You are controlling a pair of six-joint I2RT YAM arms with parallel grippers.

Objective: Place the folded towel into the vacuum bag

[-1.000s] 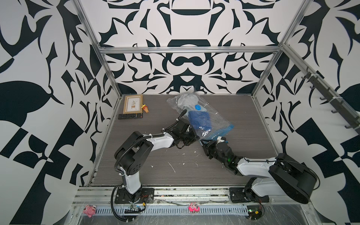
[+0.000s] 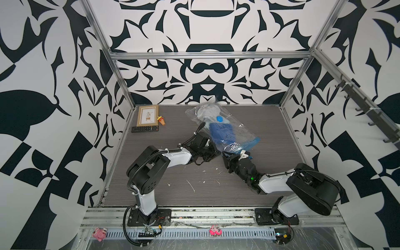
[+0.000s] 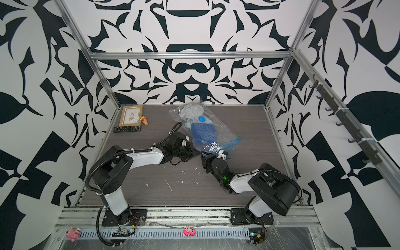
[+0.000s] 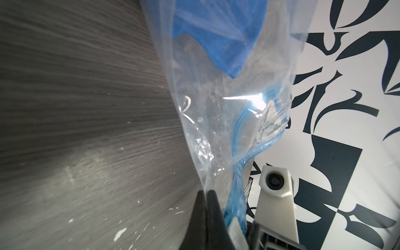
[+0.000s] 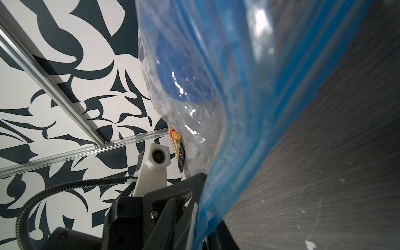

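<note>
The clear vacuum bag lies slantwise across the back middle of the table. Through its film shows the blue folded towel, inside the bag near its blue-striped mouth. At the mouth's near corner, my left gripper is shut, with the thin film running in between its fingertips. Close beside it, my right gripper is shut on the blue zip strip of the bag. In the right wrist view the strip runs down between the fingers and hides part of them.
A picture frame, a remote and a small fries toy occupy the back left corner. White scraps dot the front middle. The table's right side is clear.
The right arm's elbow has shifted inward to the left, with its gripper nearly in place at the bag's mouth. The left arm and the towel have barely moved.
</note>
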